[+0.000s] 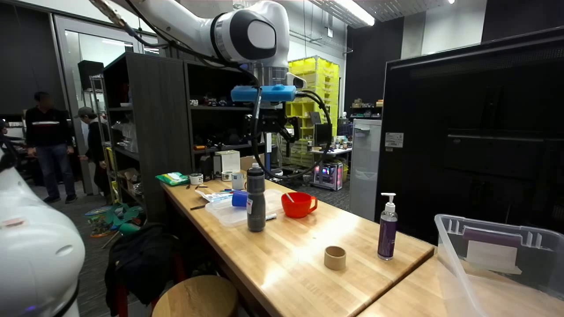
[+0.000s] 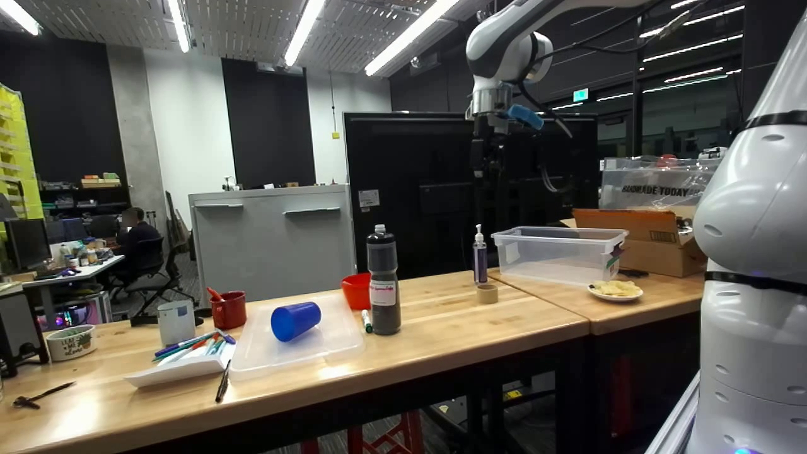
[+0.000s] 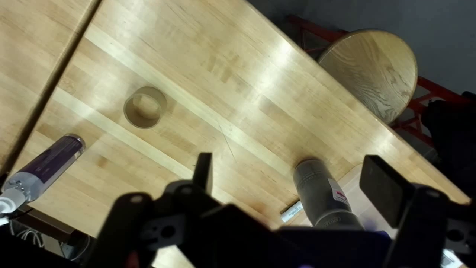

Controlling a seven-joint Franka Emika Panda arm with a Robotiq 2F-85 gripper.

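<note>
My gripper hangs high above the wooden table, its fingers wide apart and nothing held between them. Beneath it in the wrist view stands a dark grey bottle, nearer the right finger. In exterior view 1 the same bottle is upright beside a red cup. A blue cup lies on its side on a clear plastic lid. Toward the table's far end are a tan tape ring and a purple pump bottle, both standing apart from the gripper.
Past the table seam sit a clear bin, a plate of yellow food and a cardboard box. Mugs, pens and a white tray crowd the other end. Around the tape ring the tabletop is bare.
</note>
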